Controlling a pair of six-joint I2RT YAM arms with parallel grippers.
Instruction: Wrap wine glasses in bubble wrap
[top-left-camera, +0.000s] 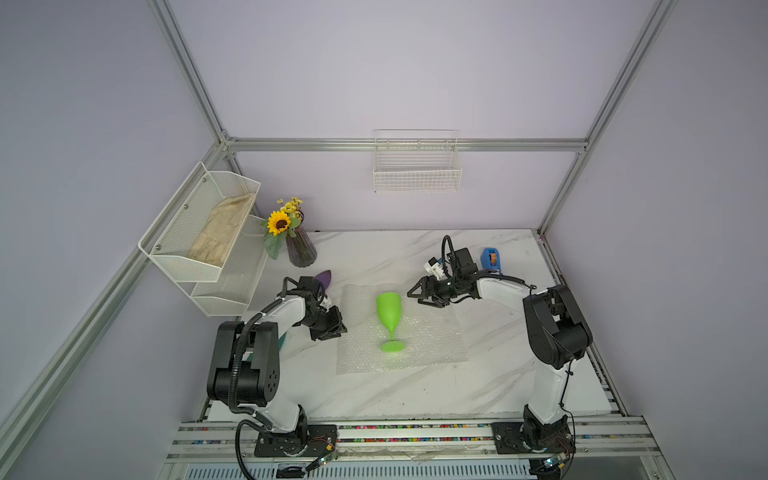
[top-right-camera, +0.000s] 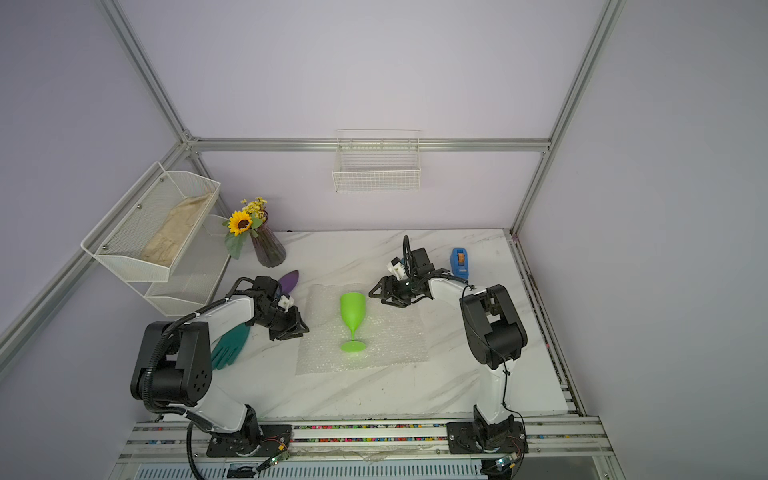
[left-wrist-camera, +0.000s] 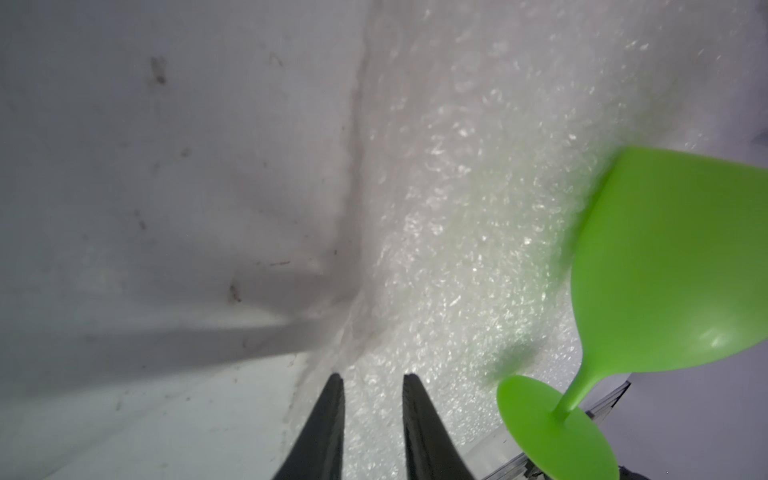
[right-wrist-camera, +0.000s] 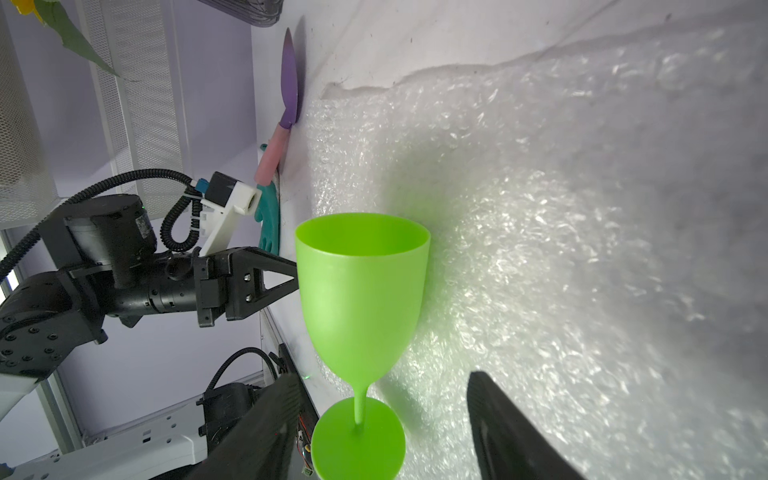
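A bright green wine glass (top-left-camera: 389, 312) lies on a clear sheet of bubble wrap (top-left-camera: 436, 340), bowl toward the back wall and foot toward the front. At the sheet's left edge, my left gripper is partly open; in the left wrist view the wrap's edge (left-wrist-camera: 356, 320) runs near its fingertips, with no object seen held. My right gripper is partly open to the right of the bowl, apart from the glass (right-wrist-camera: 364, 296). Bubble wrap (right-wrist-camera: 560, 240) spreads flat below it.
A blue tape dispenser (top-left-camera: 490, 260) stands at the back right. Along the left are a purple-bladed tool (top-right-camera: 289, 281), a teal glove (top-right-camera: 230, 346), a vase of flowers (top-left-camera: 301, 249) and a white rack (top-left-camera: 212, 276). The front table strip is clear.
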